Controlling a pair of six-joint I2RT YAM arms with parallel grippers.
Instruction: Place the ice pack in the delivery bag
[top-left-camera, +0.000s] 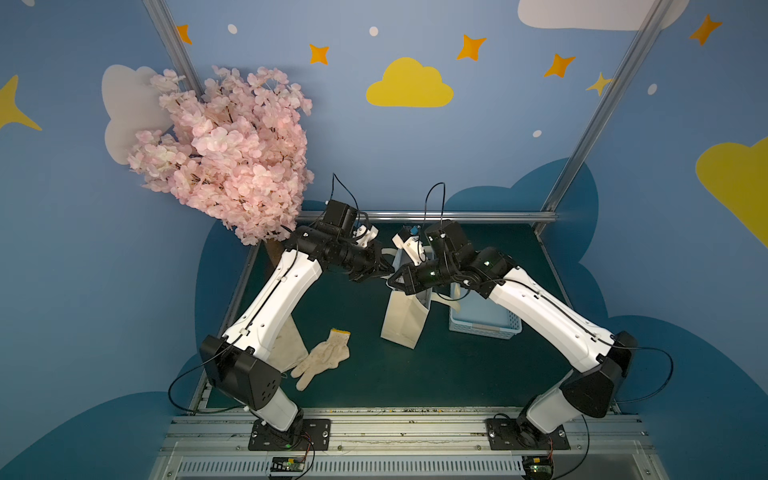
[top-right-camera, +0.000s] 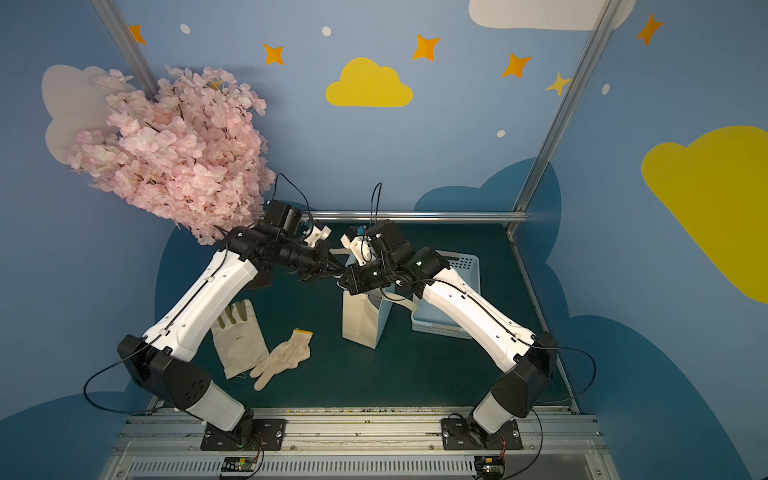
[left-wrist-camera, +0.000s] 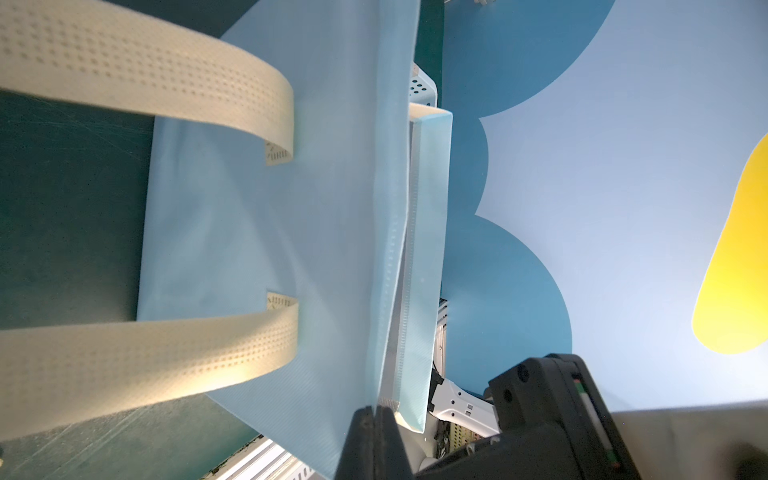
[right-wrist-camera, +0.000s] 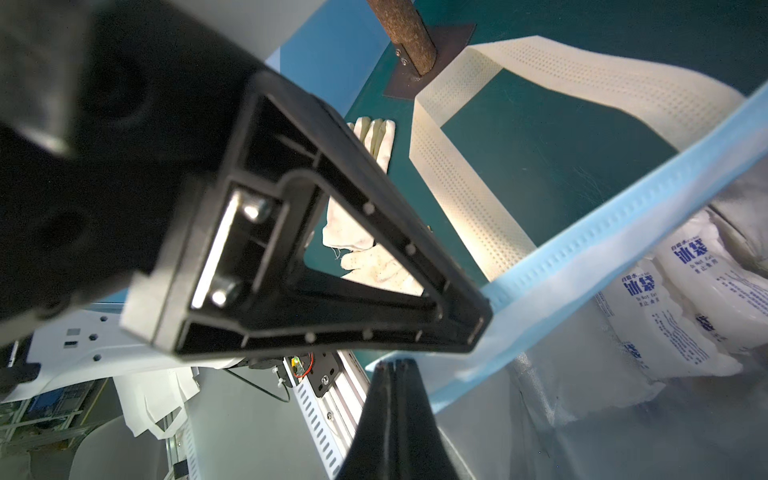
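Note:
The pale delivery bag (top-left-camera: 406, 320) stands upright mid-table, its blue side with beige handle straps (left-wrist-camera: 200, 376) filling much of the left wrist view. Inside it, white ice packs with blue print (right-wrist-camera: 672, 320) show through the open top in the right wrist view. My left gripper is shut at the bag's top edge, with the thin rim running in at its fingertips. Close beside it, the right gripper is shut at the rim's near corner, with nothing visible between its fingers. From above, both grippers nearly touch and cover part of the bag's opening.
A light blue basket (top-right-camera: 444, 327) stands right of the bag, partly under my right arm. Two pale gloves (top-right-camera: 284, 357) (top-right-camera: 240, 348) lie at the front left. A pink blossom tree (top-left-camera: 232, 152) rises at the back left. The table's front right is clear.

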